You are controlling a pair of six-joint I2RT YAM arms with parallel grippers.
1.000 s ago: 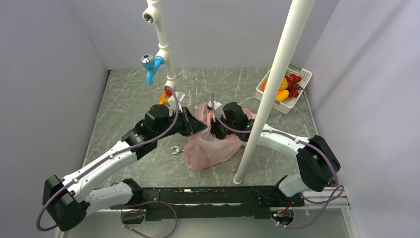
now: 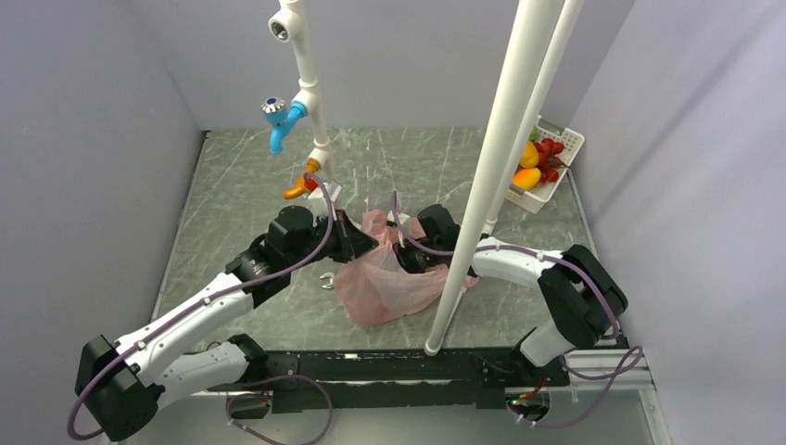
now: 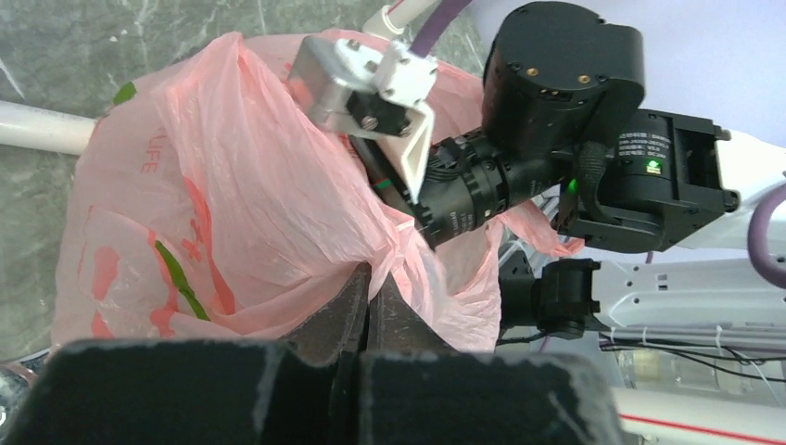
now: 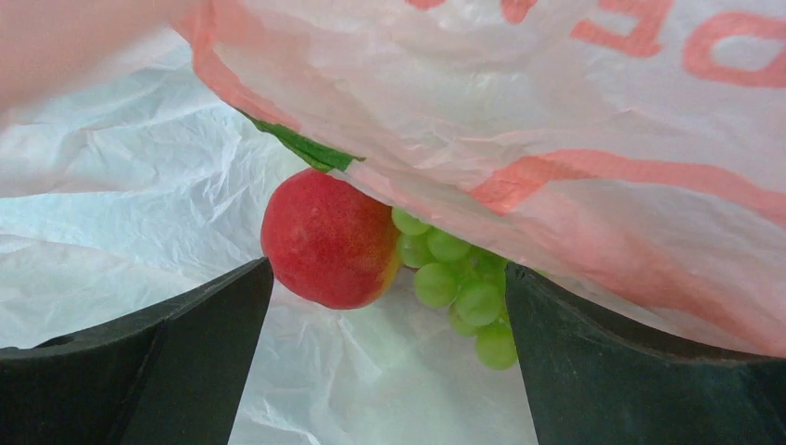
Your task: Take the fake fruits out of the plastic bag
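The pink plastic bag (image 2: 385, 292) lies crumpled on the counter, with white lining visible inside. My left gripper is shut at the bag's gathered upper edge, the thin pink film at its tips. My right gripper is inside the bag, open, its fingers either side of a red peach-like fruit (image 4: 324, 236) and green grapes (image 4: 477, 301), which lie ahead of it with nothing gripped. In the top view the bag hides the fruits and the right fingertips.
A white basket (image 2: 533, 200) of fruit and vegetables stands at the back right. White pipes (image 2: 493, 167) rise in front of the right arm. A faucet assembly (image 2: 297, 116) is at left, and a wrench (image 2: 327, 281) lies beside the bag.
Over the last second both arms have shifted slightly, and the bag has spread a little toward the front left. The vertical pipe at right has shifted position in view.
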